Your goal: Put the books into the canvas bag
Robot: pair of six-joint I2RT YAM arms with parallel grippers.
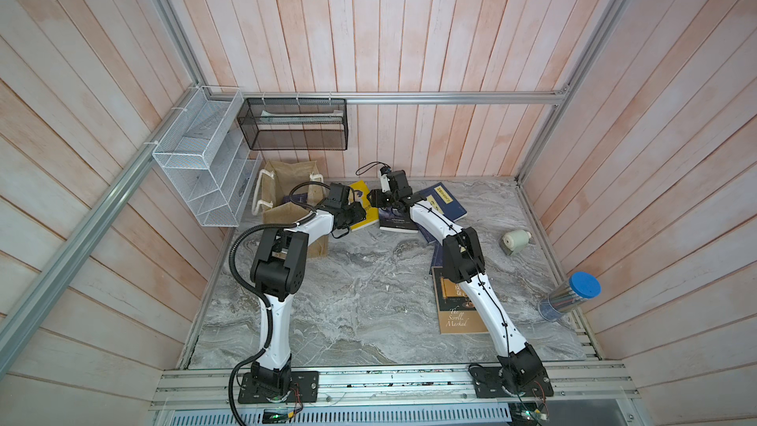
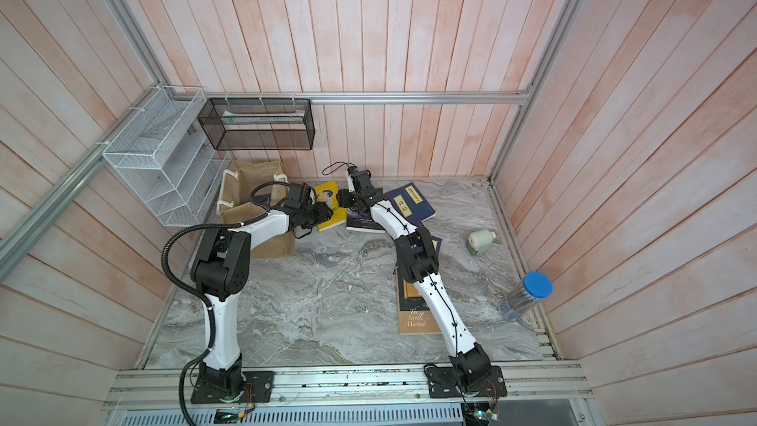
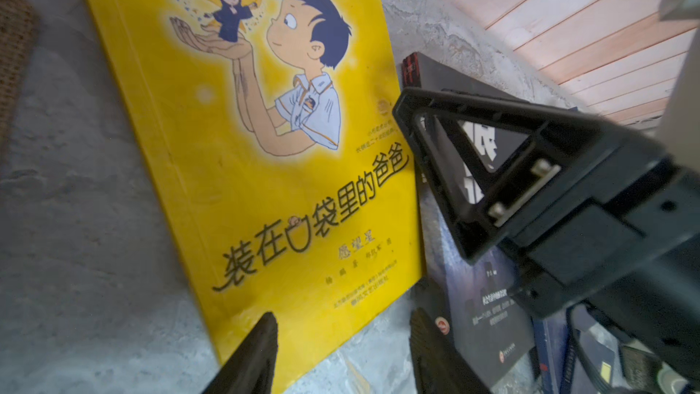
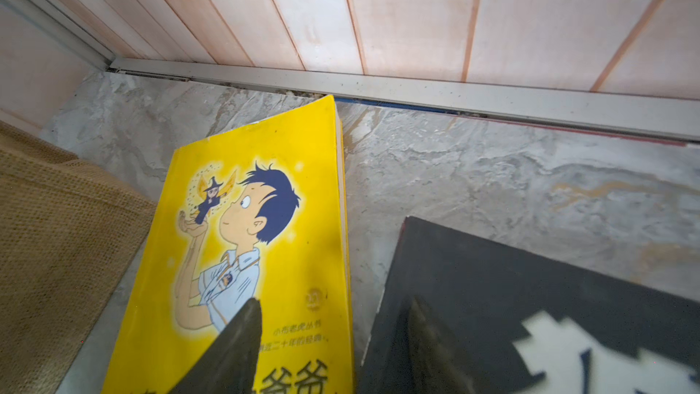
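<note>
A yellow book [image 3: 291,175] with a cartoon boy lies flat on the table, just right of the canvas bag [image 1: 272,217]. My left gripper is open over its lower end, nothing between its fingers. Open too, my right gripper is above the book's right long edge, with a dark book [image 4: 510,306] on its other side. That dark book shows a pale title. Inside the bag a dark purple book [image 1: 295,199] is partly visible. Blue books [image 2: 409,202] lie to the right, and the brown book "The Scroll, Marked" [image 2: 418,322] is nearer the front.
A white wire rack [image 1: 206,165] is mounted on the left wall, and a black mesh basket [image 1: 292,124] hangs on the back wall. At the right are a pale roll [image 1: 516,240] and a blue-lidded container [image 1: 569,296]. The front middle table is clear.
</note>
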